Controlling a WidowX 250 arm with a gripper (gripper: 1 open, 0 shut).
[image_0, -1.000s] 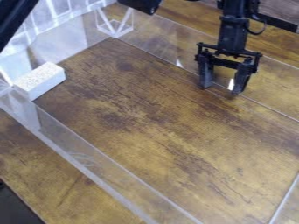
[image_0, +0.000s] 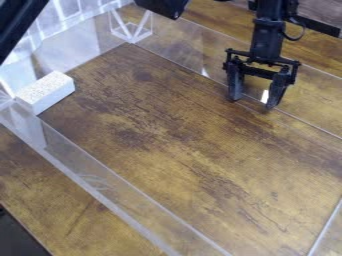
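Note:
The black gripper (image_0: 254, 88) hangs at the upper right of the camera view, low over the wooden floor beside a clear plastic wall. Its two fingers are spread apart, and I make out nothing held between them. At the left edge lies a white rectangular block (image_0: 46, 92), far from the gripper.
Clear plastic walls (image_0: 107, 190) border the wooden work surface (image_0: 160, 135), whose middle is bare. A dark arm part or cable crosses the top left.

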